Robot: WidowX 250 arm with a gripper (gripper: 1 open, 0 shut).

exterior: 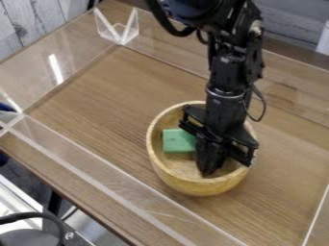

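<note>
A round wooden bowl [193,179] sits on the wooden table, with a green block [178,141] inside, lying across its middle. My black gripper [210,159] reaches down into the bowl beside the green object, covering part of it. Its fingertips are dark and overlapping, so whether anything is between them is hard to see; the fingers look shut.
The wooden table [96,106] is clear to the left of the bowl. A clear plastic holder [117,29] stands at the back left. The table's edge runs along the lower left, with dark cabling at the bottom corner.
</note>
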